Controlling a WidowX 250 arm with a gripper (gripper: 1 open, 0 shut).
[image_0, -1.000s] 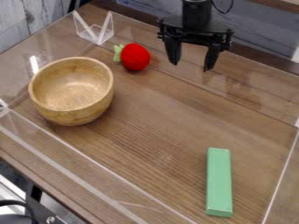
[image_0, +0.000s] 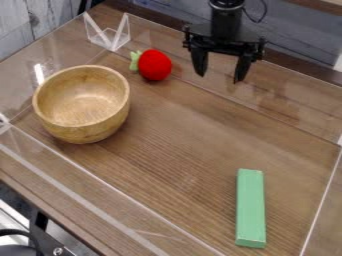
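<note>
My black gripper (image_0: 218, 60) is at the top centre of the view, fingers pointing down and apart, with no object seen between them. To its left lies a red round object with a green top (image_0: 154, 66), like a tomato or strawberry. A tan bowl (image_0: 82, 120) sits at the left, and a long light-green block (image_0: 250, 207) lies at the lower right.
The wooden table (image_0: 174, 160) is clear through the middle and right. A clear plastic V-shaped object (image_0: 107, 32) stands at the top left. Dark cables lie at the lower left corner.
My gripper has shifted slightly down over the last second. The red object, bowl and green block have not moved.
</note>
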